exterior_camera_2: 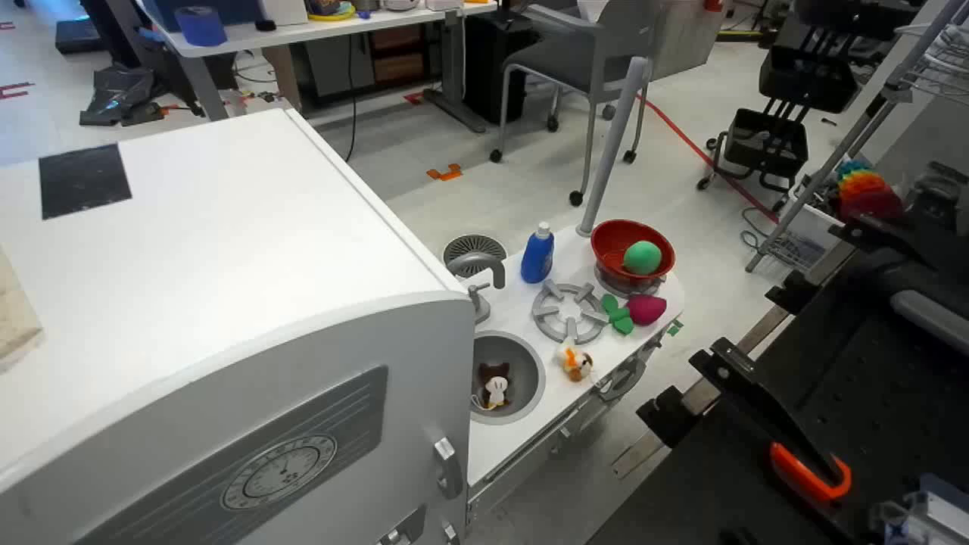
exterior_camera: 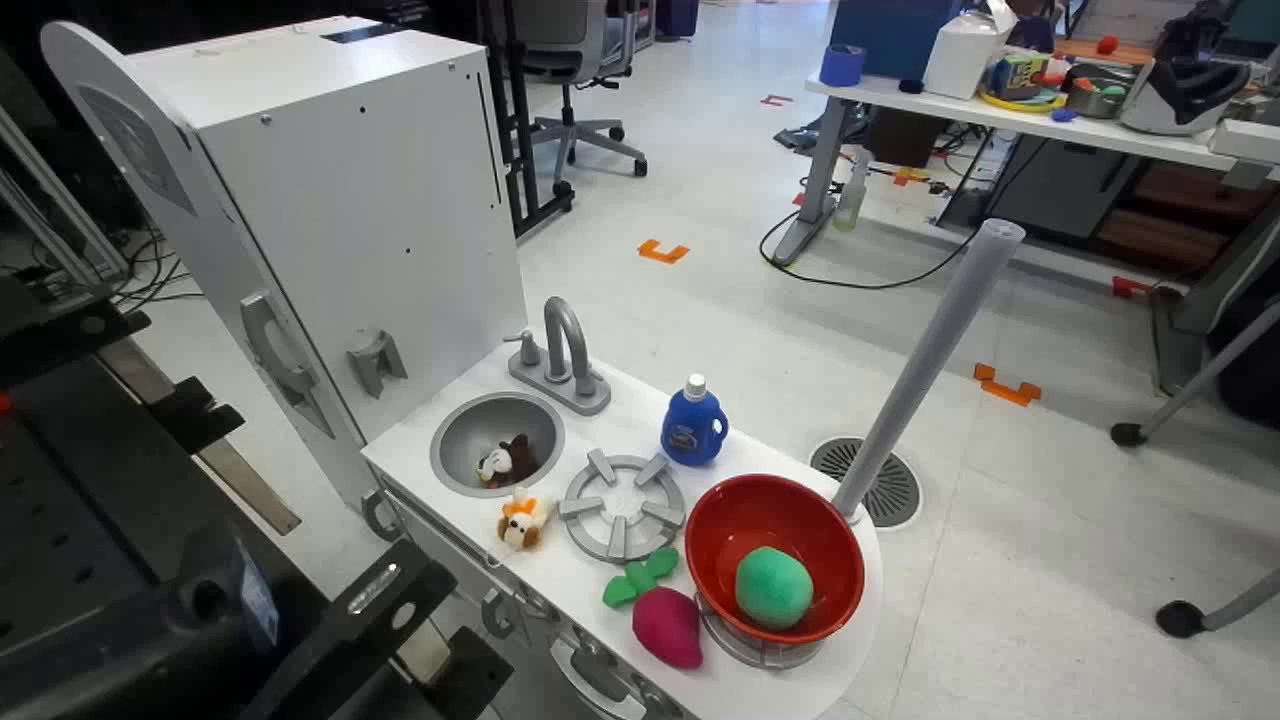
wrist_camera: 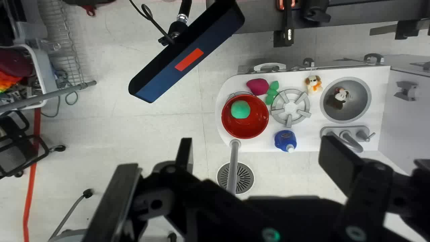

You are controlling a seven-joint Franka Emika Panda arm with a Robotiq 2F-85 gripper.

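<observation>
High above the toy kitchen counter, my gripper is open, its two fingers wide apart with nothing between them; neither exterior view shows it. A red bowl point(exterior_camera: 708, 540) sits on a burner at the counter's rounded end with a green ball-like toy point(exterior_camera: 774, 588) inside. Beside it lies a magenta toy vegetable with green leaves point(exterior_camera: 667, 626). A blue bottle point(exterior_camera_2: 537, 254) stands upright along the counter's far edge. Near the front edge rests a small plush dog point(wrist_camera: 313, 83). In the grey sink point(exterior_camera_2: 536, 400) lies a brown and white plush toy point(wrist_camera: 338, 98).
A grey faucet point(exterior_camera: 564, 350) rises behind the sink, and an empty burner ring point(wrist_camera: 290, 107) is mid-counter. The tall white cabinet point(exterior_camera: 360, 180) blocks the sink end. A grey pole point(exterior_camera: 924, 372) stands by the bowl. Bare counter is scarce between objects.
</observation>
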